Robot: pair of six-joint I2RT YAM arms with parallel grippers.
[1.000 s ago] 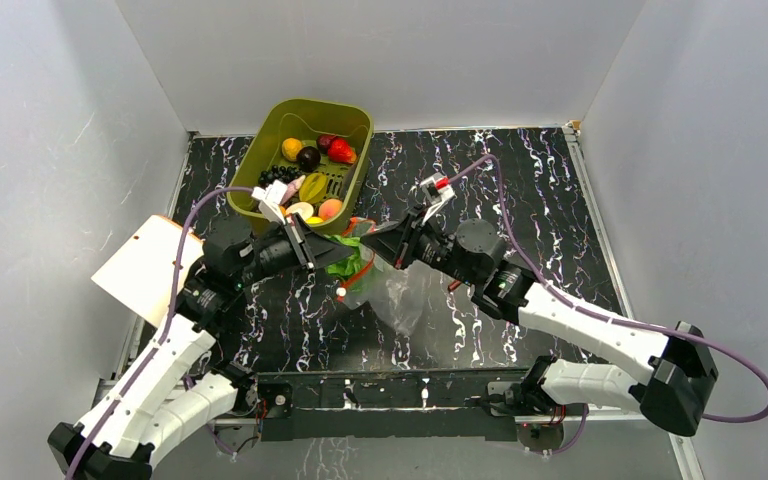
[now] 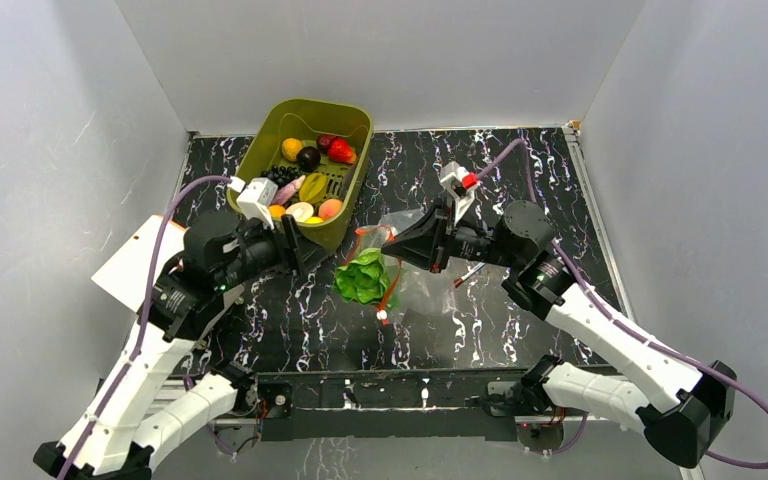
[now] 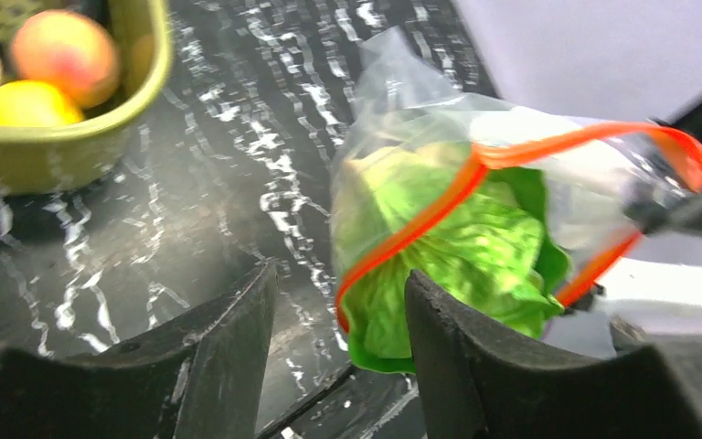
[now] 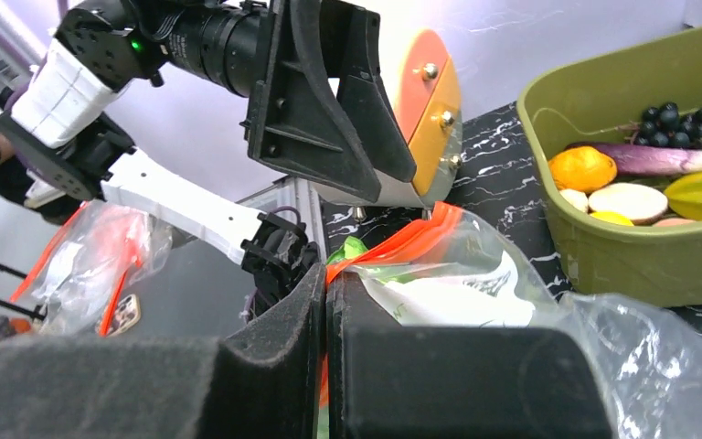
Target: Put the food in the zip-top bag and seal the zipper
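Observation:
A clear zip top bag (image 2: 415, 295) with an orange zipper (image 3: 420, 215) hangs over the table, green leafy food (image 2: 360, 275) in its mouth. My right gripper (image 2: 388, 248) is shut on the bag's rim at the orange strip. My left gripper (image 2: 310, 250) is to the left of the bag, its fingers parted with nothing seen held between them; in the left wrist view the bag and leaves lie just beyond its fingertips.
An olive bin (image 2: 365, 150) of mixed fruit and vegetables stands at the back left. A pale board (image 2: 130, 260) lies at the left edge. The back right of the marble table (image 2: 530, 170) is fairly clear.
My right gripper has moved right with the bag and leaves, away from my left gripper, which has drawn slightly left; the gap between them has widened.

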